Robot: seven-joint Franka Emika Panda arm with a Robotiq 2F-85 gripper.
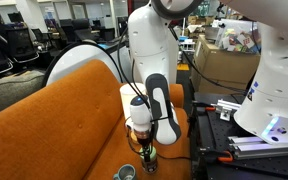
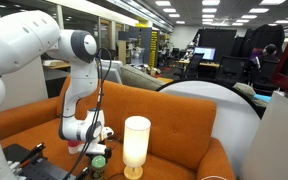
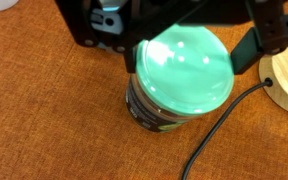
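Observation:
A jar with a pale green lid (image 3: 187, 70) and a dark, clear-sided body (image 3: 149, 115) stands on the orange couch seat. My gripper is open over it, one dark finger on either side of the lid. Whether the fingers touch the lid cannot be told. From the front, the same green-lidded jar (image 2: 98, 163) shows just below and beside the white gripper body. In exterior view 1 the arm reaches down to the jar (image 1: 150, 154), its top partly covered by the gripper.
A lit white lamp (image 2: 136, 140) stands close by; its round wooden base (image 3: 287, 82) and black cord (image 3: 212, 132) lie near the jar. A cup-like container (image 1: 126, 172) sits beside the jar. The orange backrest (image 2: 174, 110) rises behind.

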